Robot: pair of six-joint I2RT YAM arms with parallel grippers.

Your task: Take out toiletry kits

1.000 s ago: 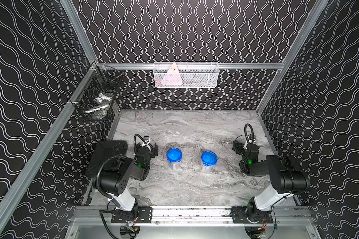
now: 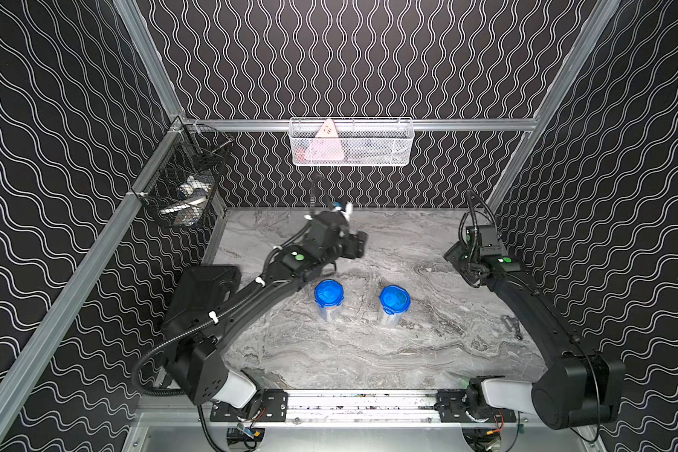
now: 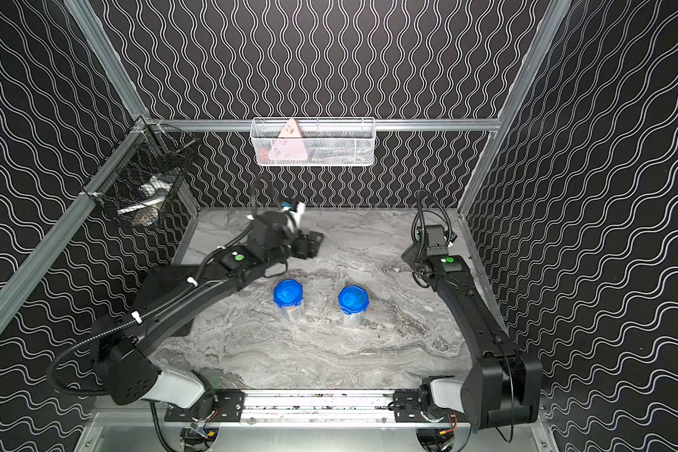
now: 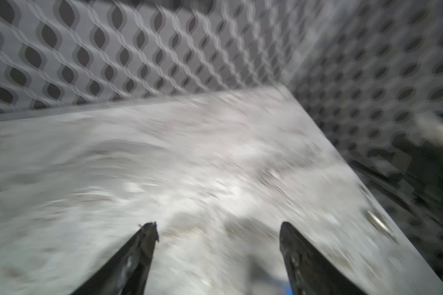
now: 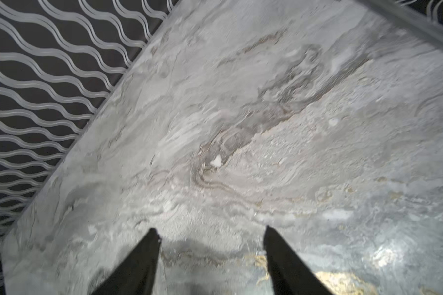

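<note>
Two clear containers with blue lids stand upright on the grey marbled table: the left one (image 2: 329,292) and the right one (image 2: 394,299). Behind them and above the table, my left gripper has its fingers apart, with only tabletop visible between them. A sliver of blue peeks in at the bottom of the blurred left wrist view. On the table's right side, over bare surface, is my right gripper, also with parted fingers and nothing between. Neither gripper touches a container.
A white mesh basket (image 2: 380,153) on the back rail holds a pink triangular item (image 2: 327,143). At the left rail hangs a black wire basket (image 2: 156,197) with whitish items (image 2: 192,199). A black box (image 2: 203,280) lies at the table's left edge. The rear table is clear.
My left arm has swung rightward and stretched toward the back, past the left container. My right arm has extended toward the back right. Containers and baskets stayed in place.
</note>
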